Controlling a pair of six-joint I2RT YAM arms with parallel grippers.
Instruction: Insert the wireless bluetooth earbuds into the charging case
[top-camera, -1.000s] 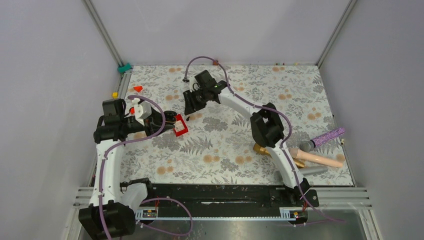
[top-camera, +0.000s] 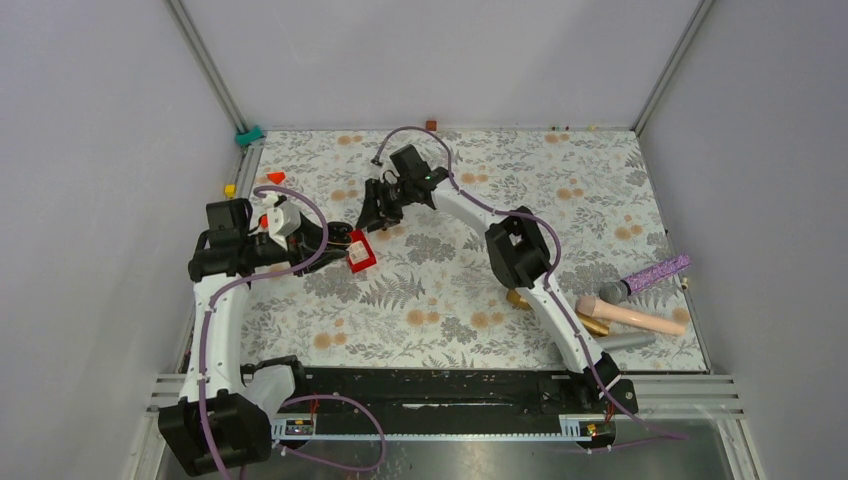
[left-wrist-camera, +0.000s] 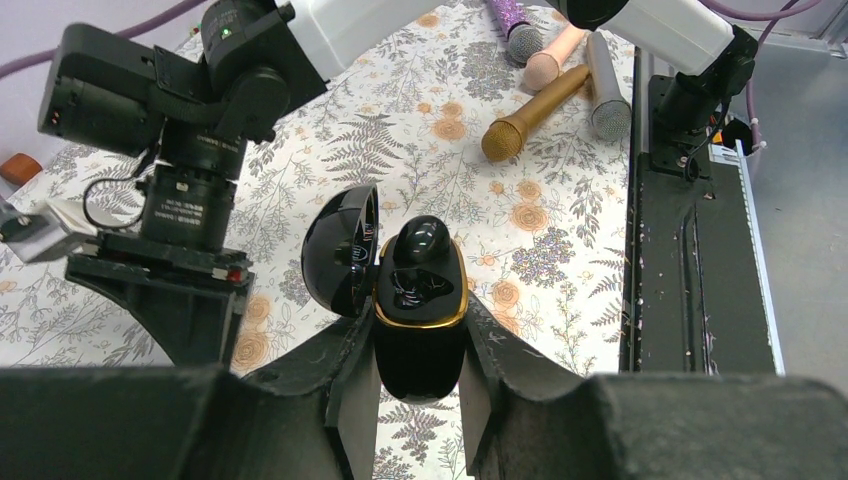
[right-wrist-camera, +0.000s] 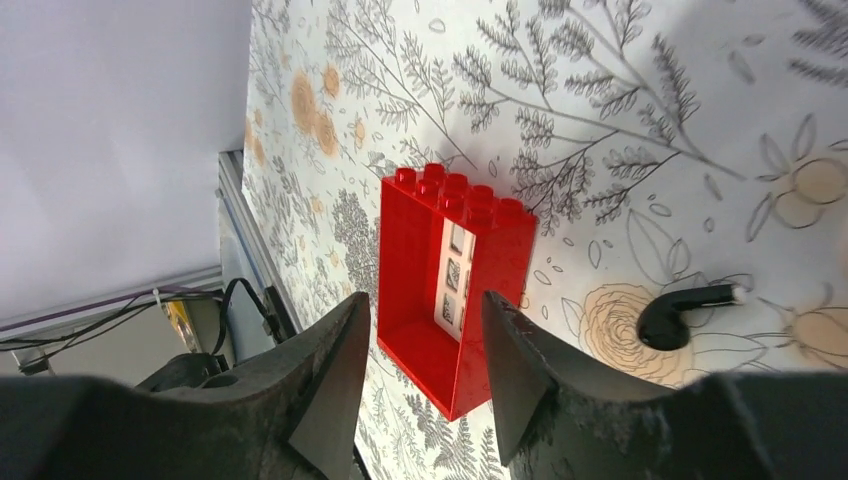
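My left gripper is shut on the black, gold-rimmed charging case (left-wrist-camera: 418, 350), held upright with its lid (left-wrist-camera: 338, 250) open; a glossy black rounded piece (left-wrist-camera: 422, 240), apparently an earbud, sits in its top. My right gripper (top-camera: 376, 215) is open above the table beside a red box (top-camera: 360, 258), its fingertips either side of that box in the right wrist view. A loose black earbud (right-wrist-camera: 664, 320) lies on the floral cloth right of the red box and outside those fingers in that view.
Several microphones (top-camera: 650, 275) lie at the table's right. Small red pieces (top-camera: 276, 178) lie at the back left. The middle and back right of the cloth (top-camera: 570, 200) are clear.
My right arm moved slightly to the left over the last second. My left gripper with the case has hardly moved.
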